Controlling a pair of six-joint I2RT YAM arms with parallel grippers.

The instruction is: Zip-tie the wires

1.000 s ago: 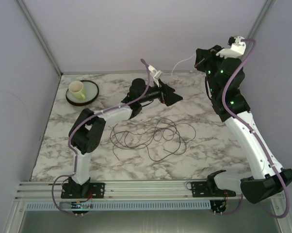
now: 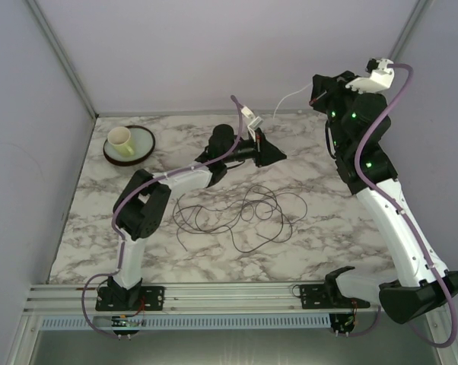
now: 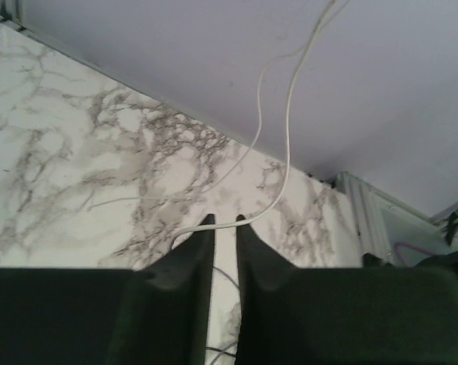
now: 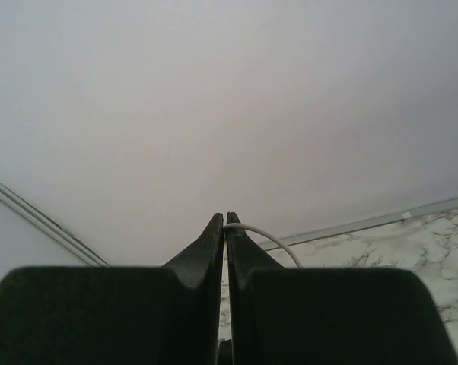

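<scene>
A thin white zip tie (image 2: 289, 96) arches between the two arms above the table's back. My right gripper is shut on it, and the tie's pale strand leaves the fingertips toward the right in the right wrist view. In the left wrist view the tie (image 3: 288, 144) curves down and crosses at the fingertips of my left gripper, which is part open with a narrow gap. Whether the tie lies between those fingers or just beyond them, I cannot tell. Loosely coiled dark wires (image 2: 240, 217) lie on the marble table, below and in front of the left gripper.
At the back left, a pale yellow mug (image 2: 121, 141) stands on a dark-rimmed plate (image 2: 147, 149). A grey wall (image 2: 206, 61) rises behind the table. Bare marble (image 2: 84, 228) lies left of the left arm.
The left gripper's fingers have drawn closer together, and its arm has shifted slightly right. The right arm has moved a little to the right. The wires have stayed put.
</scene>
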